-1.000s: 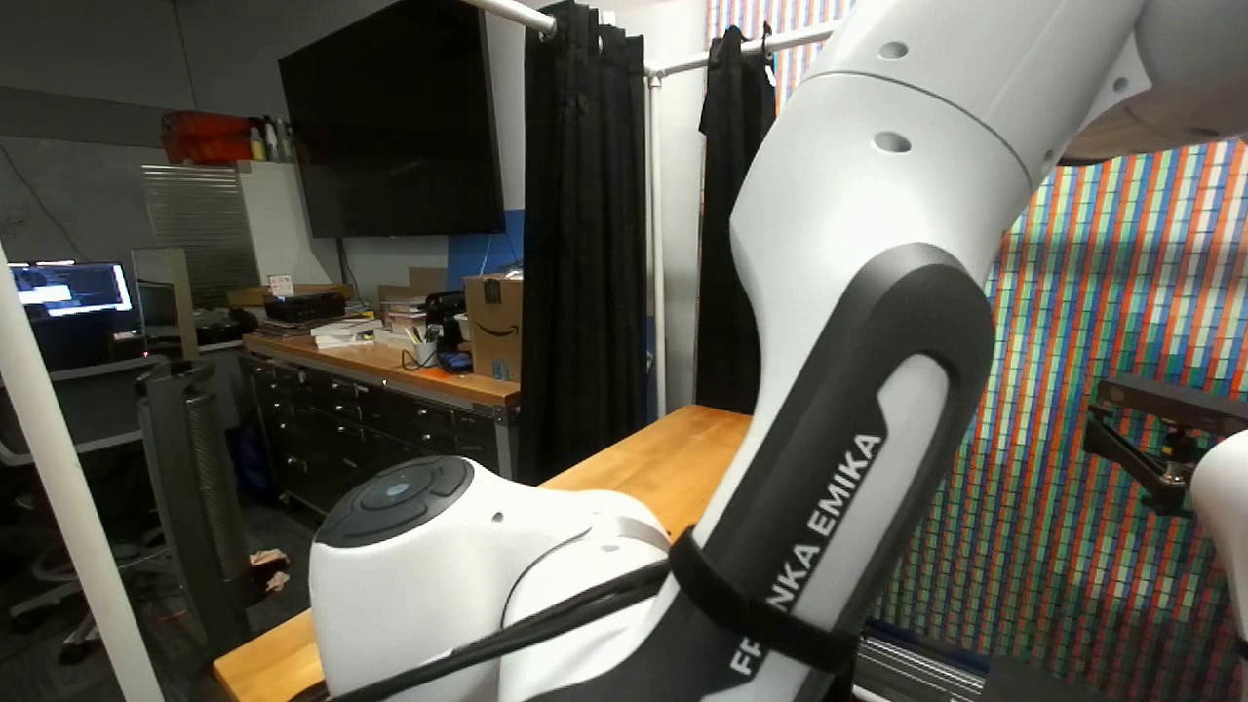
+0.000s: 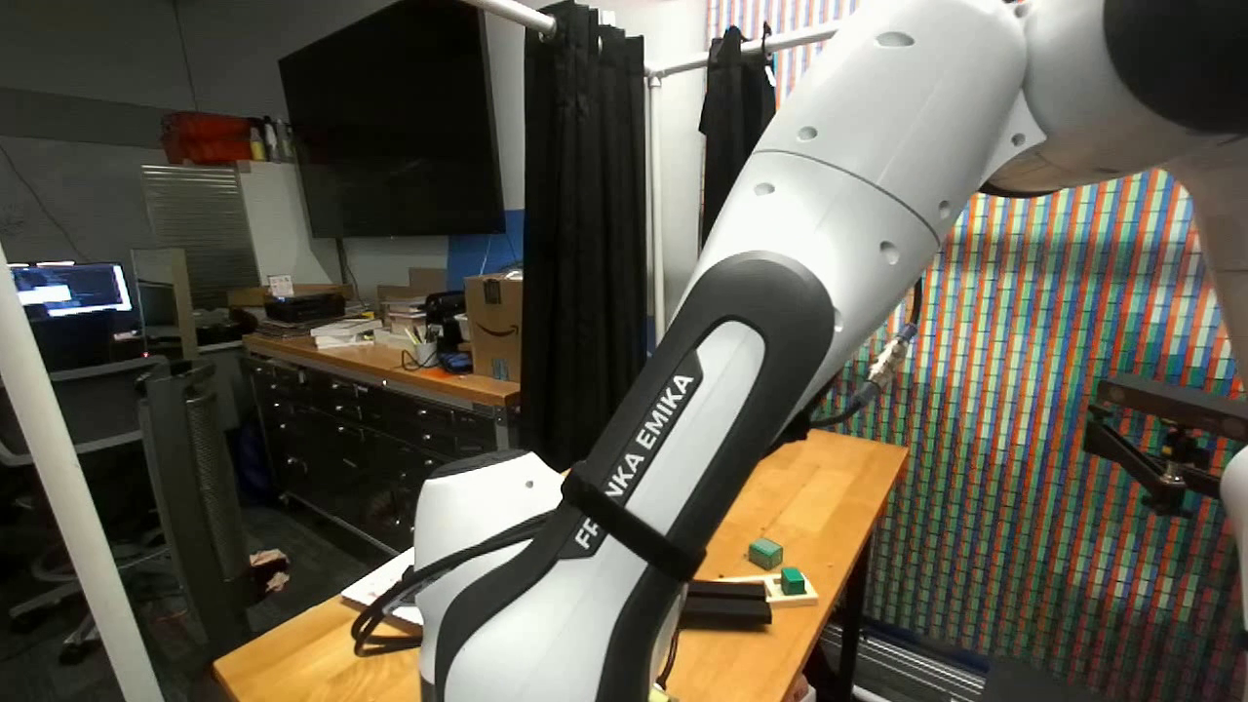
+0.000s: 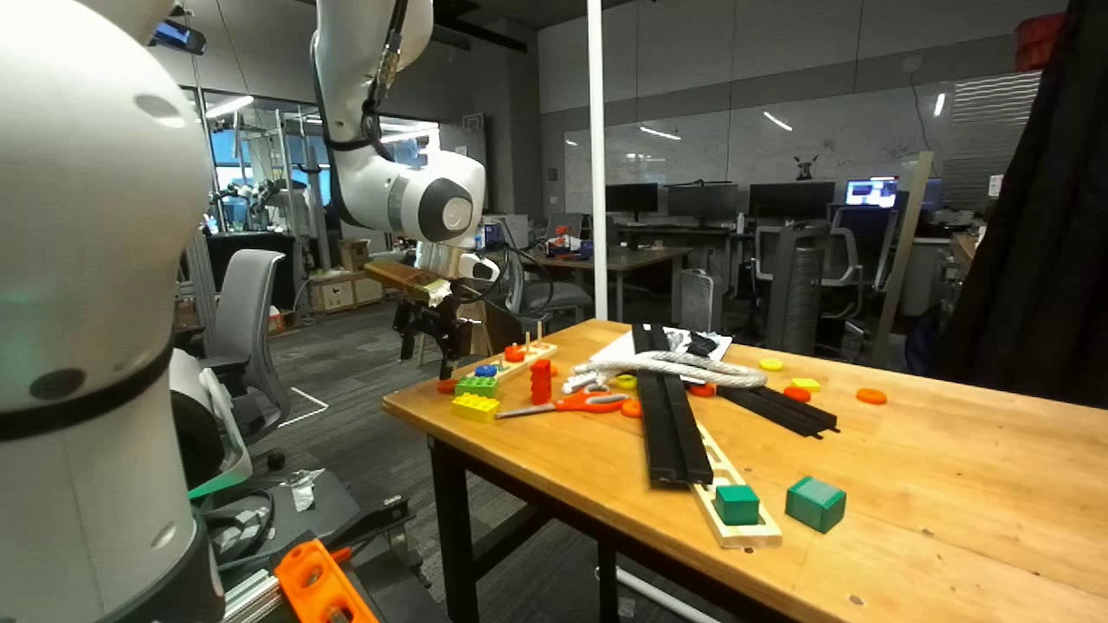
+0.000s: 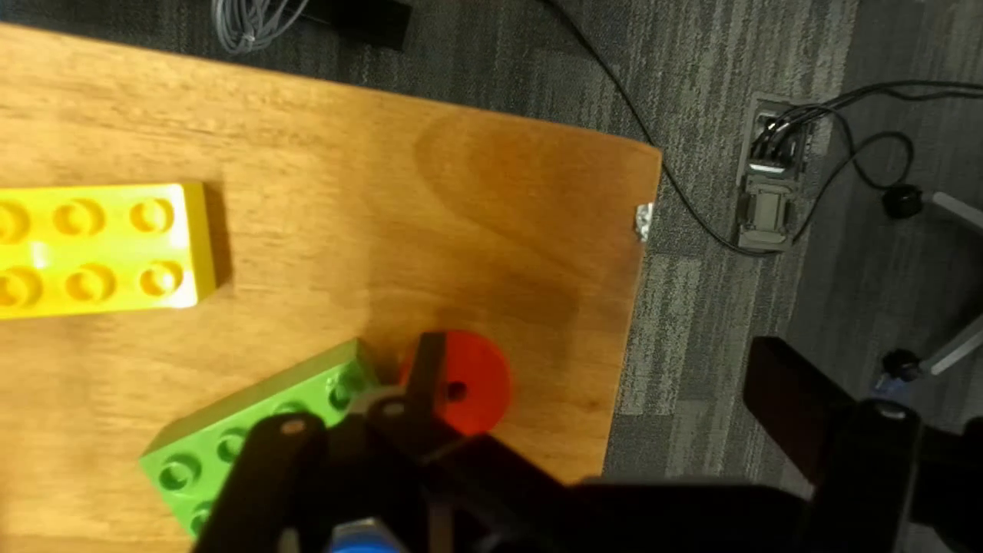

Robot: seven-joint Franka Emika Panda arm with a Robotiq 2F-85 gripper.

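My gripper stands open over the table corner in the wrist view, its fingers wide apart with nothing held. The left finger partly covers a red disc (image 4: 477, 382) lying on the wood; the right finger is over the floor past the table edge. A green studded brick (image 4: 267, 415) lies left of the disc, partly hidden by the gripper, and a yellow studded brick (image 4: 101, 249) sits farther up and left. Something blue (image 4: 364, 538) shows at the bottom edge. Exterior view 2 has the gripper (image 3: 426, 355) above the table's far-left corner. Exterior view 1 does not show it.
Exterior view 2 shows a peg board (image 3: 527, 360), an upright red brick (image 3: 540, 382), orange-handled scissors (image 3: 592, 403), black tracks (image 3: 665, 426), white rope (image 3: 686, 365), a green cube (image 3: 815, 504) and a smaller green block (image 3: 737, 504) on a wooden strip. The table's right side is mostly clear.
The arm has swung considerably in exterior view 1, its upper link leaning differently and its lower part shifted left. The green blocks and tracks on the table now show there.
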